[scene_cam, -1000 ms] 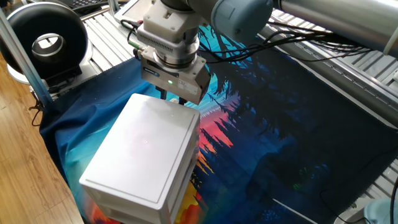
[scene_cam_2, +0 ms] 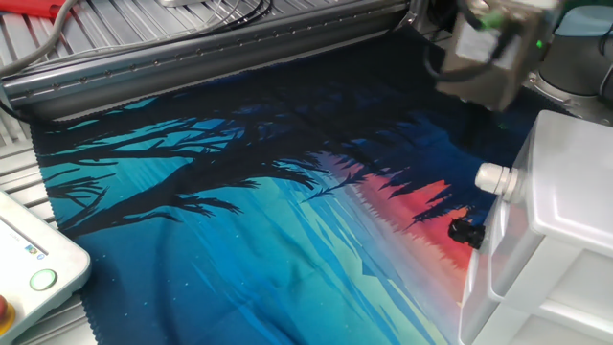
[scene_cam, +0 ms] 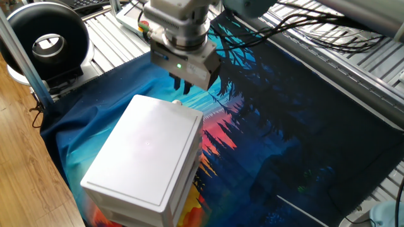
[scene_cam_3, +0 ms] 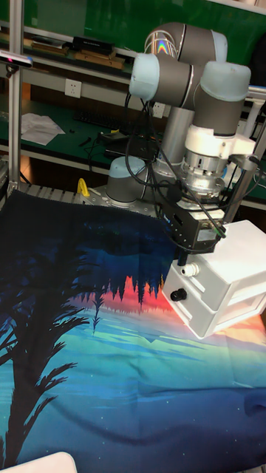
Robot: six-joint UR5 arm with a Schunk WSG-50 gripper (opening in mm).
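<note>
A white drawer box (scene_cam: 145,145) stands on the printed cloth. Its front carries a white knob (scene_cam_2: 500,180) above a black knob (scene_cam_2: 466,232), and both drawers look closed. In exterior view 1 my gripper (scene_cam: 182,86) hangs just beyond the knob side of the box, fingers pointing down. Those fingers stand close together with a narrow gap, and nothing shows between them. They are not fully shut. The white knob (scene_cam: 177,102) shows below them, apart from the tips. In exterior view 3 the gripper body is above and behind the box's knob side.
The dark and blue cloth (scene_cam: 278,145) is mostly bare in front of the knobs. A white control box with a green button (scene_cam_2: 43,279) sits at the cloth's edge. Black cables (scene_cam: 303,25) trail along the arm. A black round object (scene_cam: 47,44) stands beyond the cloth.
In exterior view 1 my gripper has moved up and to the right, away from the box's edge. Its fingers have come closer together. The box has not moved.
</note>
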